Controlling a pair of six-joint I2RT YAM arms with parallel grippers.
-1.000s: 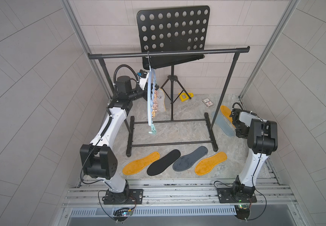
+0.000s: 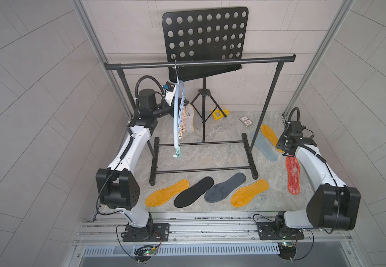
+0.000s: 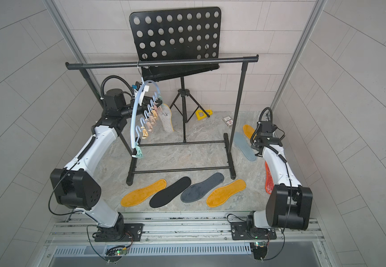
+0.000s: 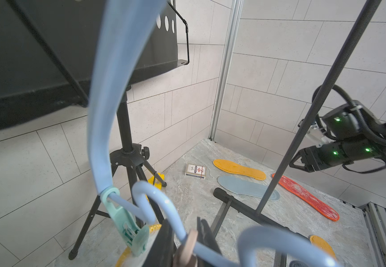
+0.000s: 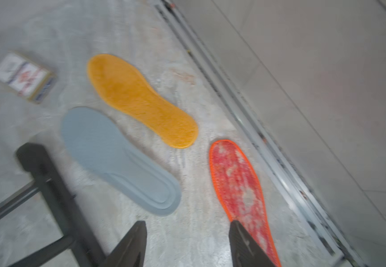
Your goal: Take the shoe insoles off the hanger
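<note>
The blue hanger (image 3: 135,111) hangs from the rack rail, with several small clips along it. My left gripper is shut on a pinkish clip (image 4: 188,249) at the hanger's lower bar. A pale insole with a yellow edge (image 3: 166,118) shows behind the hanger, near its far end; how it is held is hard to see. Over the floor at the right, my right gripper is open and empty. Below it lie a red insole (image 5: 239,187), a grey-blue one (image 5: 117,160) and an orange one (image 5: 143,102). Several more, including a black insole (image 2: 193,192), line the front floor.
A rack post (image 2: 270,98) and its foot (image 2: 250,155) stand left of the right arm. Behind the hanger is a black music stand (image 2: 204,40). A small card box (image 2: 246,121) and a yellow object (image 2: 220,114) lie on the back floor.
My right arm has swung outward to the right, leaving the red insole in full view on the floor. The left arm holds still, while the hanger's near end and the pale insole sway slightly.
</note>
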